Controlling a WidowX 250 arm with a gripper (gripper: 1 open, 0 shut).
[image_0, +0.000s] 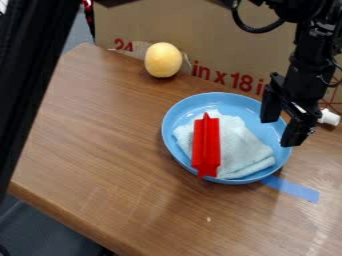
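Note:
A blue plate (185, 111) sits on the wooden table, holding a folded white cloth (242, 153) with a red elongated object (206, 145) lying on it at the left. My black gripper (281, 118) is low over the plate's right side, its fingers apart in an open stance, with nothing visible between them.
A yellow round object (163, 60) stands at the back left near a cardboard box (214, 35). A small white object (329, 117) lies behind the gripper. Blue tape (294, 189) is on the table. The left and front of the table (94, 140) are otherwise clear.

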